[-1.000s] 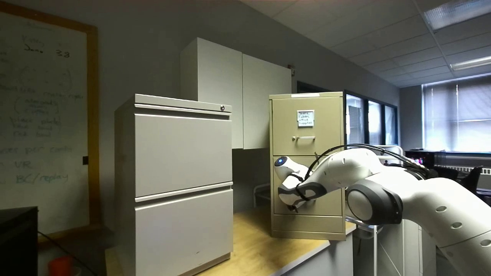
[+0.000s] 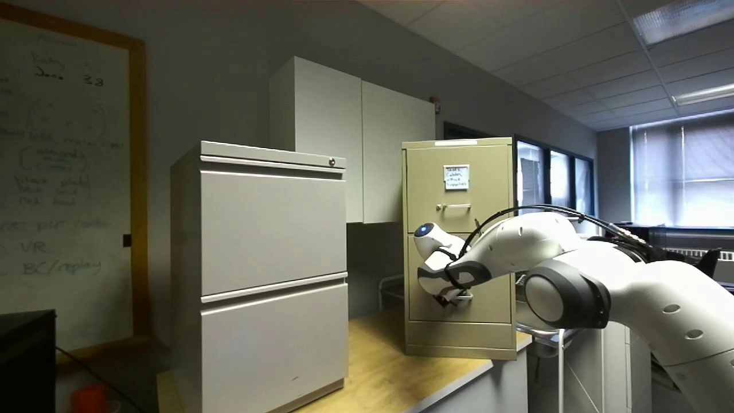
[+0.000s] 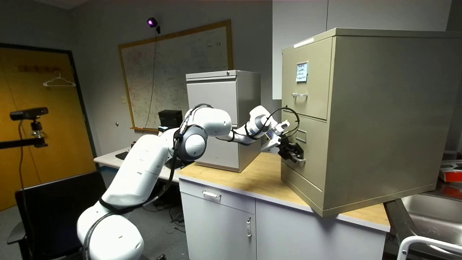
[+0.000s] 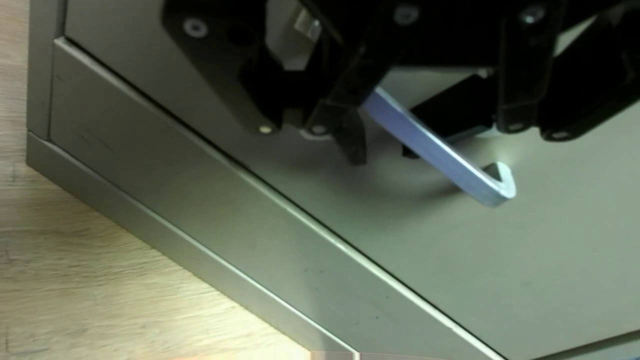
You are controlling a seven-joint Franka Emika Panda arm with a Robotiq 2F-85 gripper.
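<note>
The tan filing cabinet (image 2: 459,254) stands on the wooden counter, its drawers flush. Its lower drawer carries a pale metal bar handle (image 4: 444,153), slanting across the wrist view. My gripper is at this handle, with its fingers part open. One dark fingertip (image 4: 355,144) shows on the bar's lower left side and the other black finger (image 4: 453,111) on its upper right, so the bar runs between them. I see no clear contact on both sides. The bar's far end is hidden behind the gripper. In exterior view 2, the gripper (image 3: 294,152) is close against the drawer front.
A grey two-drawer cabinet (image 2: 273,234) stands left of the tan one, with bare wooden counter (image 2: 377,351) between them. The upper drawer has its own handle (image 3: 299,95). A sink (image 3: 431,216) lies beyond the tan cabinet.
The arm's elbow has risen, and the wrist has shifted slightly right and up in exterior view 1. The lower handle now shows beside the gripper. The drawers have not moved.
</note>
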